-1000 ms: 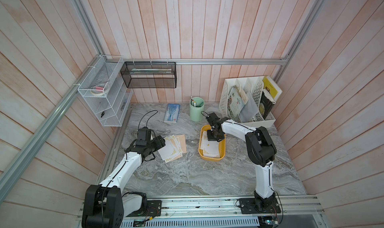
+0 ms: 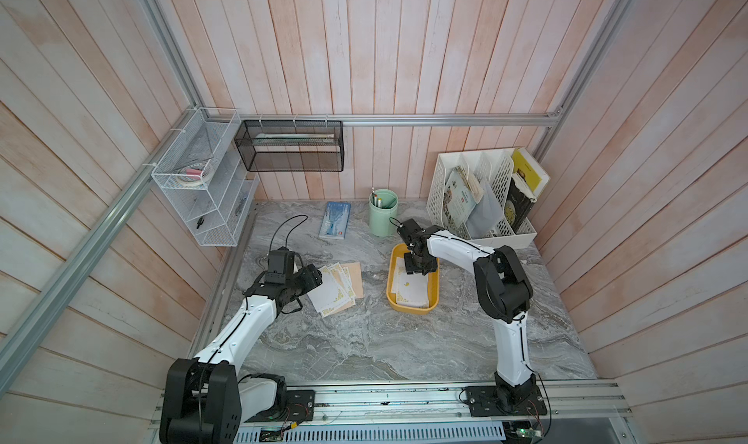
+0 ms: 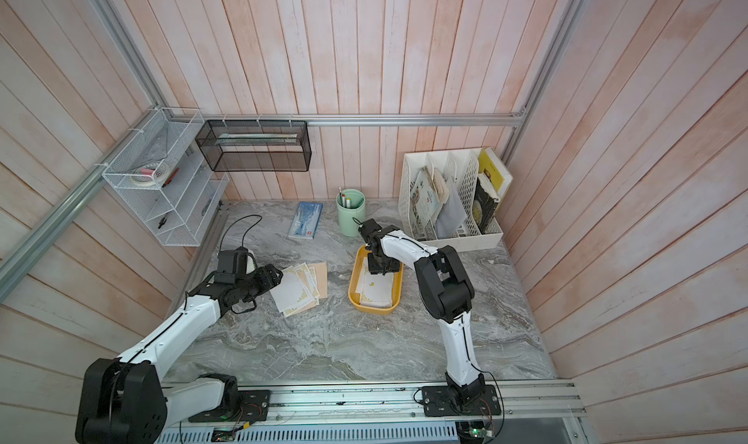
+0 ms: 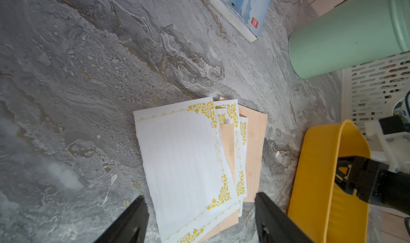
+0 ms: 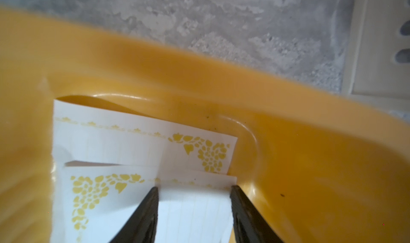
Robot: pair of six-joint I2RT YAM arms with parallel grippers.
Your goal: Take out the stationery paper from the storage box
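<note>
White stationery paper (image 5: 141, 127) with yellow flower corners lies in the yellow storage box (image 5: 141, 63), in at least two offset sheets. Over the box's far part hangs my right gripper, open; the white sheet (image 5: 190, 208) shows between and beyond its fingers, and whether they touch it I cannot tell. My left gripper is open and empty above a fanned pile of flowered sheets (image 4: 183, 149) and tan sheets (image 4: 255, 149) on the table, left of the box. In the top left view my right arm covers the box's far end (image 2: 399, 250).
A green pen cup (image 2: 383, 214) stands behind the box, and a blue boxed item (image 2: 335, 219) lies further left. At back right is a white file holder (image 2: 479, 198) with papers. The marble tabletop (image 2: 366, 346) in front is clear.
My right gripper has shifted slightly left over the box. The top sheet in the box has moved a little. My left arm and the pile on the table stay the same.
</note>
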